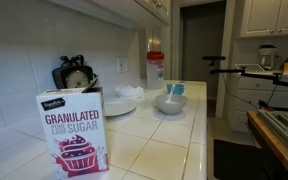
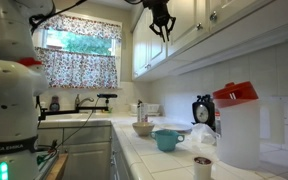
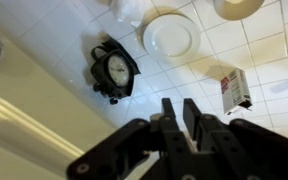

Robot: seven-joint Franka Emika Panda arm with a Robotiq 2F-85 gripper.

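High in exterior view 2, my gripper (image 2: 163,32) hangs near the upper cabinets (image 2: 194,32), well above the counter. In the wrist view its dark fingers (image 3: 168,109) point down with a narrow gap between them. No object shows clearly in that gap, so whether they hold anything cannot be told. Far below lie a white plate (image 3: 171,38), a black clock-like scale (image 3: 116,70) and a small box (image 3: 235,91). Exterior view 1 has a granulated sugar box (image 1: 75,134) upright in the foreground.
A teal pot (image 2: 167,140), a bowl (image 2: 142,129), a red-lidded canister (image 2: 238,130) and a small can (image 2: 202,168) stand on the tiled counter (image 2: 144,165). A pale cabinet surface (image 3: 44,135) lies close to my gripper's left in the wrist view.
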